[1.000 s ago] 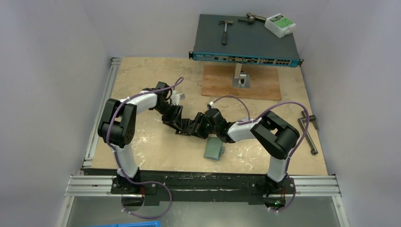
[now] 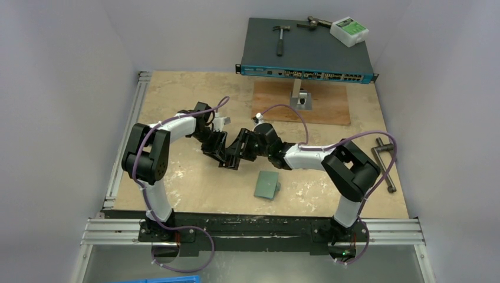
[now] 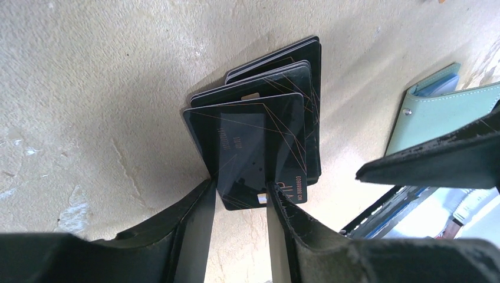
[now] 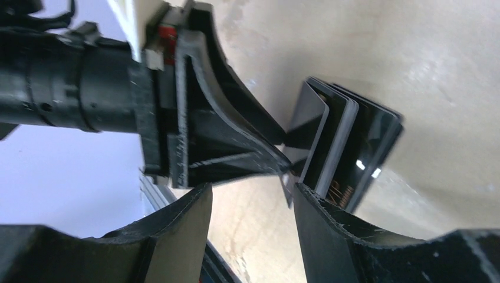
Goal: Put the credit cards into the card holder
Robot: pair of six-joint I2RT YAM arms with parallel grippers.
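Note:
A loose stack of black credit cards [image 3: 253,141] [image 4: 371,141] lies on the table between the two grippers. In the left wrist view my left gripper is part open, its fingertips over the near end of the top card. My right gripper is part open beside the stack, with nothing visible between its fingers; one dark finger enters the left wrist view from the right. The mint card holder [image 2: 266,184] [image 3: 442,118] lies right of the stack, nearer the front edge, with something blue showing inside in the left wrist view.
A network switch [image 2: 303,47] on a stand at the back carries hammers and a plastic box [image 2: 349,32]. More hammers [image 2: 383,162] lie at the right edge. The front-left of the table is clear.
My right gripper has moved back and slightly left, away from the card holder. The left arm and the holder look unmoved.

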